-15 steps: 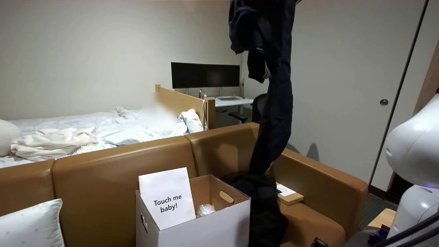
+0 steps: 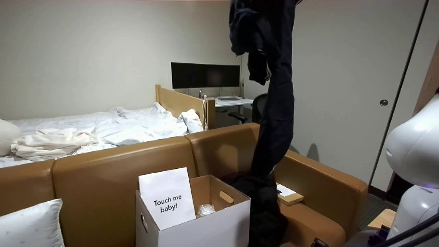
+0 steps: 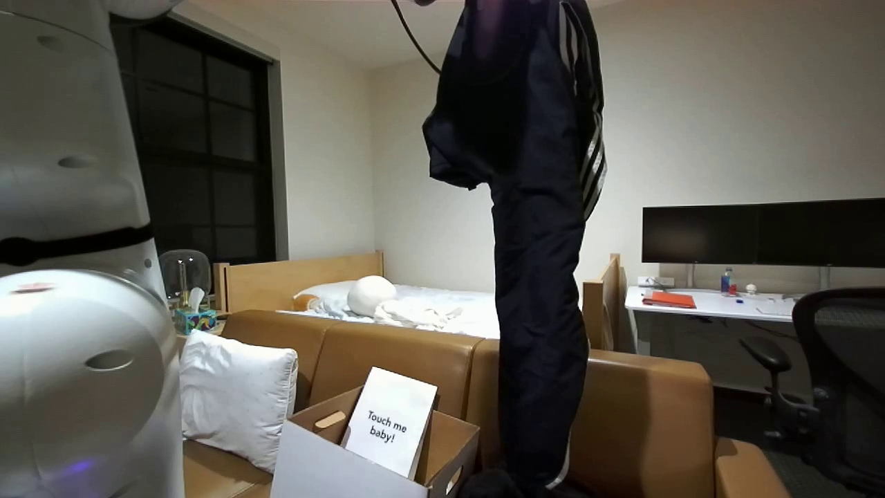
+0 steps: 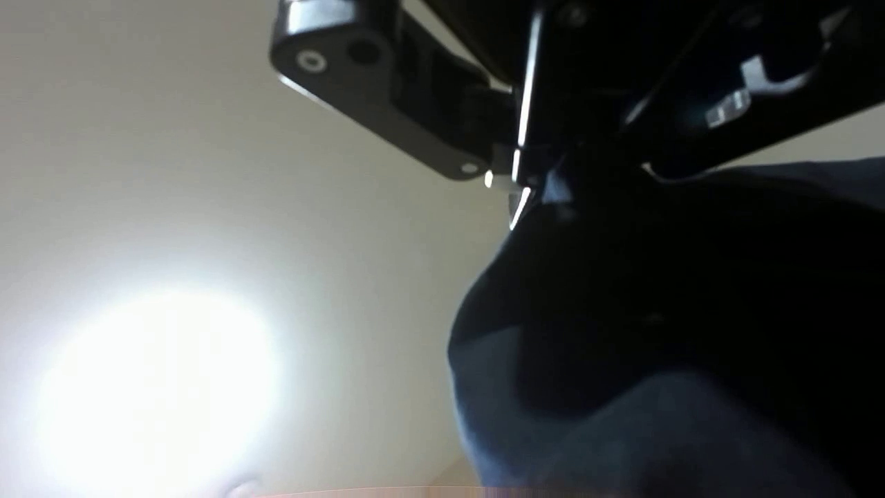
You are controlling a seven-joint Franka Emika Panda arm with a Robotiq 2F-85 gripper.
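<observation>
A long dark navy garment point(image 2: 282, 94) hangs from above the top edge of exterior view 1, its lower end coming down to the sofa. White stripes show on one side of this garment point(image 3: 539, 232) in exterior view 2. In the wrist view my gripper is shut on the bunched dark cloth point(image 4: 614, 315), which falls away below the fingers. Shadow hides exactly how much fabric is pinched. Both exterior views cut off the gripper. Beside the hanging leg, a dark heap of cloth point(image 2: 265, 206) lies on the sofa seat.
An open box point(image 2: 205, 232) with a "Touch me baby!" sign point(image 2: 166, 199) stands left of the cloth on the brown sofa point(image 2: 123, 173). A small flat box point(image 2: 291, 198) lies by the armrest. A white pillow point(image 3: 236, 398) leans at the other side.
The hanging garment has shifted very slightly to the right in exterior view 1. The heap on the seat and the box look the same.
</observation>
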